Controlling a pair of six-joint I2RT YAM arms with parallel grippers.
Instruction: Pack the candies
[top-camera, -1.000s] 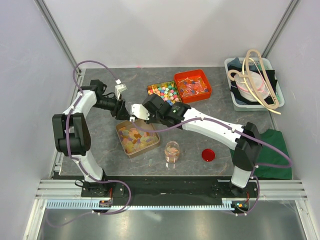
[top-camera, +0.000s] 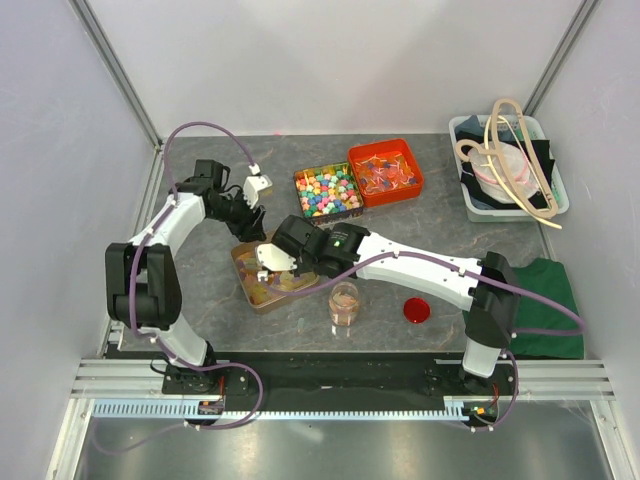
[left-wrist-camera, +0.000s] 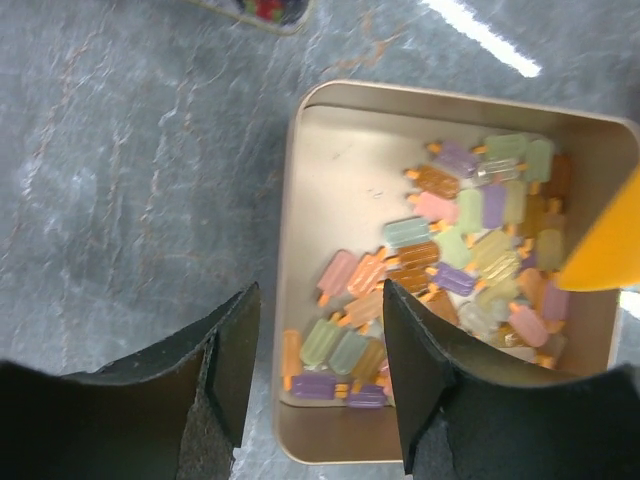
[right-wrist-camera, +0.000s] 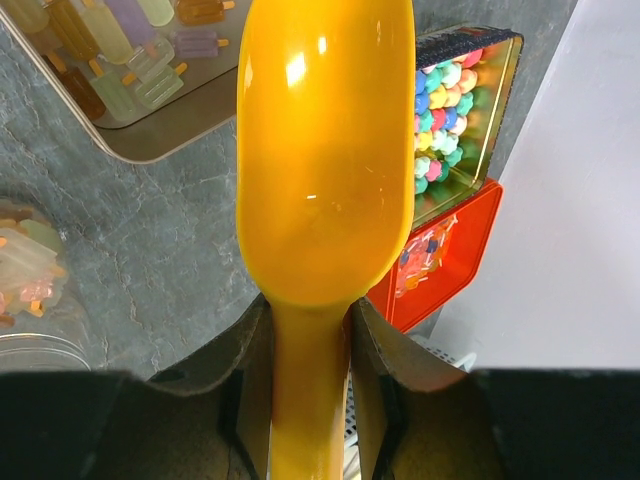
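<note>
Popsicle-shaped candies (left-wrist-camera: 455, 270) in clear, purple, pink, green and orange lie loosely in a beige box (left-wrist-camera: 340, 150). My left gripper stands open over the left side of that box, nothing between its fingers. A yellow-orange scoop (right-wrist-camera: 325, 150) fills the middle of the right wrist view, and my right gripper is shut on its handle. No candy shows on the visible face of the scoop. Its tip enters the left wrist view over the box's right side. A clear jar (top-camera: 344, 303), partly filled with candies, stands right of the box.
A box of colourful round candies (top-camera: 328, 190) and an orange-red tray of wrapped candies (top-camera: 386, 172) stand at the back. A red lid (top-camera: 417, 310) lies right of the jar. A white basket (top-camera: 490, 212) and green cloth (top-camera: 550, 305) occupy the right side.
My right arm has come forward from the back, over the candy box, holding the scoop. The left arm has shifted slightly right, close above the box.
</note>
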